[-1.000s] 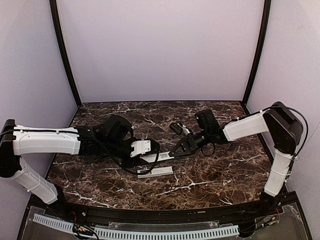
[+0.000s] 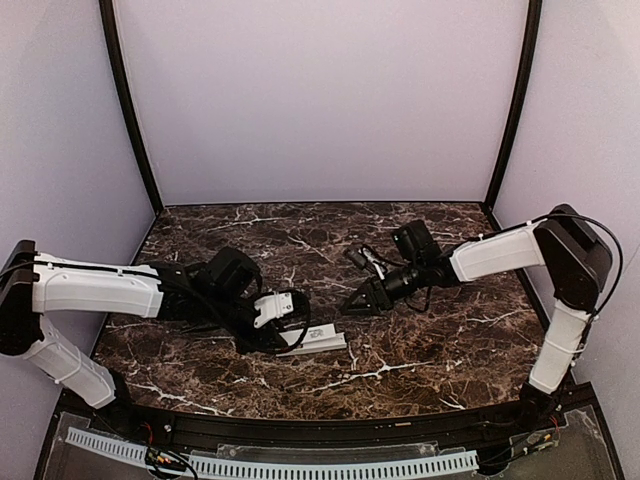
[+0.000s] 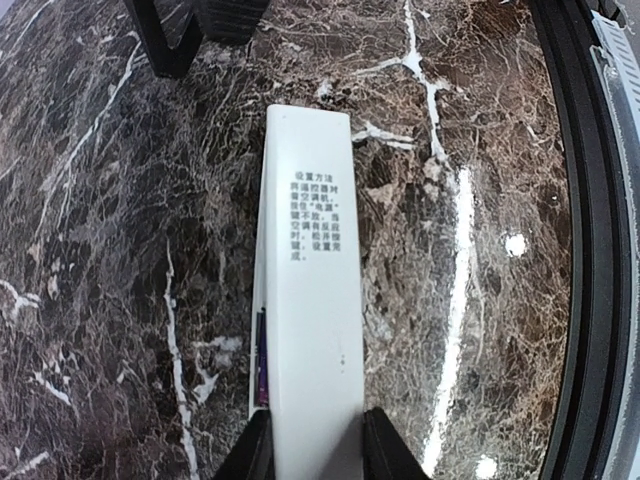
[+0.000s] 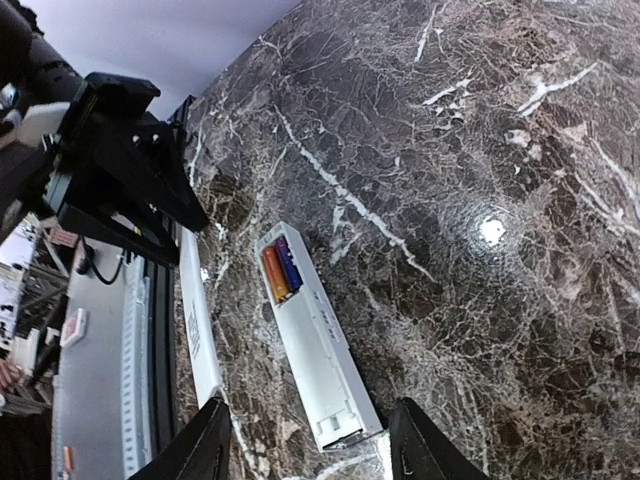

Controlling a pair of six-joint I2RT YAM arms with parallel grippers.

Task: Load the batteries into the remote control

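Note:
My left gripper grips a remote's white battery cover (image 3: 310, 290) with printed text on it, held above the marble table. Beneath and beside it lies the white remote itself (image 4: 325, 370) with two batteries (image 4: 280, 268), one orange and one purple, in its open battery compartment. In the right wrist view the held white battery cover hangs from my left gripper at left. My right gripper is open above the table, apart from the held battery cover, just right of it in the top view.
The marble table (image 2: 450, 350) is clear around the battery cover and the remote, with free room behind and to the right. Its dark front edge and a metal rail (image 2: 330, 465) run along the near side.
My left gripper has moved down toward the front with the white battery cover. My right gripper has come away from that battery cover's end, down toward the back and slightly to the right.

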